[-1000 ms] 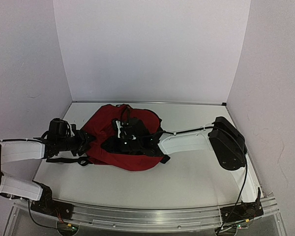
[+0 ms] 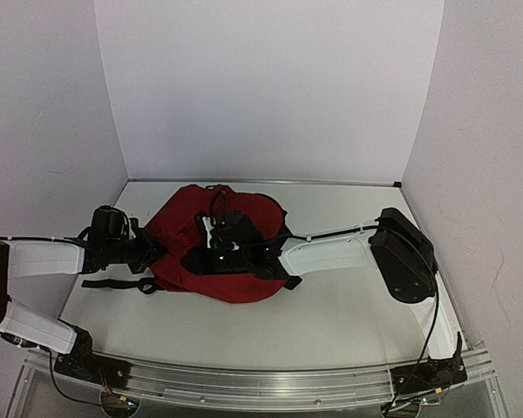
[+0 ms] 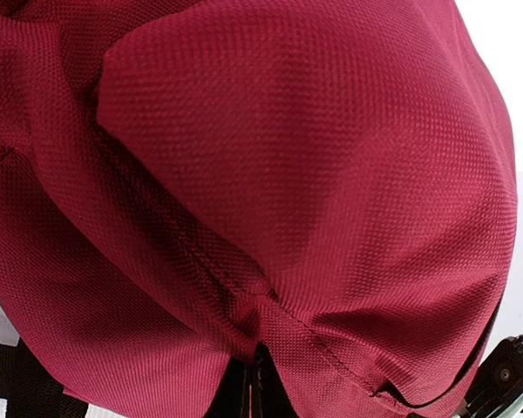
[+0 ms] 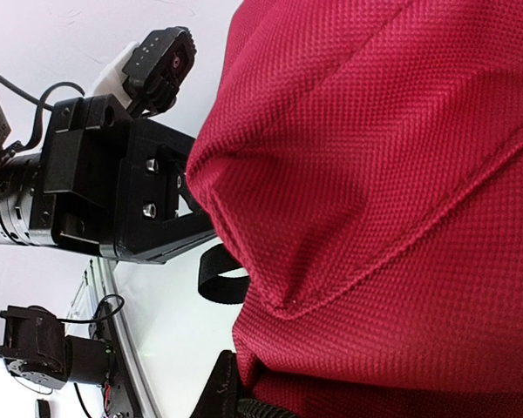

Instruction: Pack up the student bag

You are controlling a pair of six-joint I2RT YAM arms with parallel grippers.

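A red fabric bag [image 2: 253, 289] with black trim lies on the table, left of centre. At its left edge is my left gripper [image 2: 159, 252]. Seen from the left wrist, the fingers of that gripper are together, and folds of red cloth gather at their tips, so it looks shut on the bag's fabric. My right gripper [image 2: 192, 259] reaches over the bag's middle from the right. In the right wrist view a dark finger [image 4: 220, 387] touches the red cloth; cloth and a ribbed black strip hide the rest, so its fingers cannot be judged. The bag's inside is hidden.
A black strap [image 2: 113, 284] extends left from the bag across the table. The white table [image 2: 357, 322] is clear at the right and in front. Walls enclose the back and sides, and a metal rail [image 2: 261, 383] runs along the front.
My left gripper and its arm have shifted very slightly right and toward the back. The bag keeps its place and shape. My right arm has hardly moved.
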